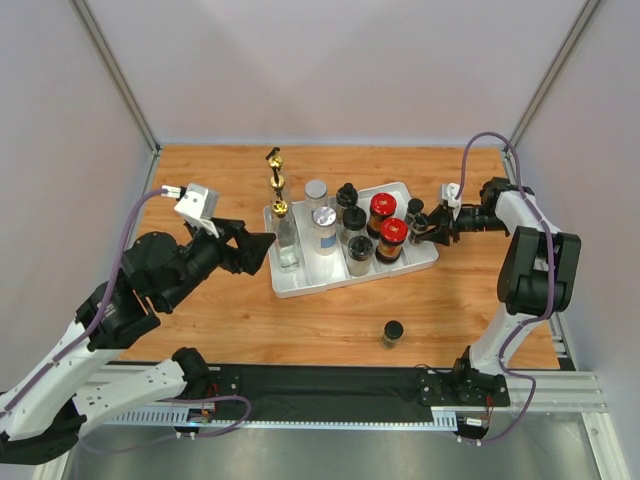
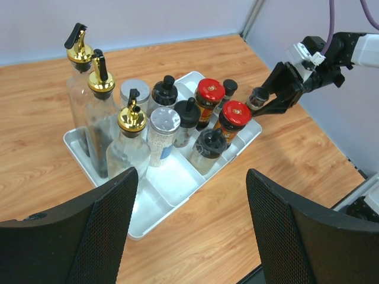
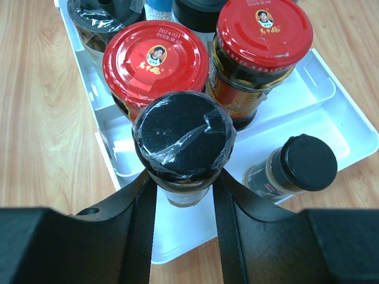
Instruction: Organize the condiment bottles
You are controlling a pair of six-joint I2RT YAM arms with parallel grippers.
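Observation:
A white tray (image 1: 310,285) holds oil bottles (image 2: 127,157), shakers, black-lidded jars (image 1: 359,256) and two red-lidded jars (image 1: 393,237). My right gripper (image 1: 432,229) is shut on a small black-capped bottle (image 3: 182,142) at the tray's right end, beside the red jars. Another small black-capped bottle (image 3: 302,165) sits in that end. A loose small bottle (image 1: 392,334) stands on the table in front of the tray. My left gripper (image 1: 258,250) hangs open at the tray's left, with nothing visible between its fingers.
The wooden table (image 1: 220,310) is clear behind the tray. Pale walls border it at the back and sides.

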